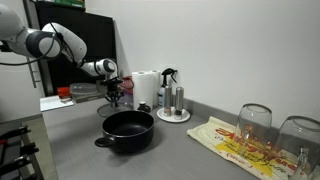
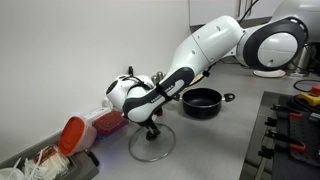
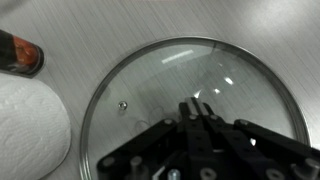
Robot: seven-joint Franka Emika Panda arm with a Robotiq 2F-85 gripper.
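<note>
A round clear glass lid (image 3: 150, 85) with a metal rim lies flat on the grey table. My gripper is over it, its black fingers together and nothing visible between them. In exterior view 2 the gripper (image 2: 152, 134) points down at the middle of the lid (image 2: 150, 155). The lid's knob cannot be made out clearly, being behind or under the fingers. A black pot (image 1: 128, 130) stands uncovered closer to the camera in exterior view 1; the same pot (image 2: 202, 103) is right of the gripper in exterior view 2.
Paper towel rolls (image 1: 146, 88) stand beside the lid, close to a dark bottle (image 3: 20, 52). Pepper mills (image 1: 179, 102) share a white plate. A red container (image 2: 76, 135) and a dish rack are past the lid. Table before the pot is clear.
</note>
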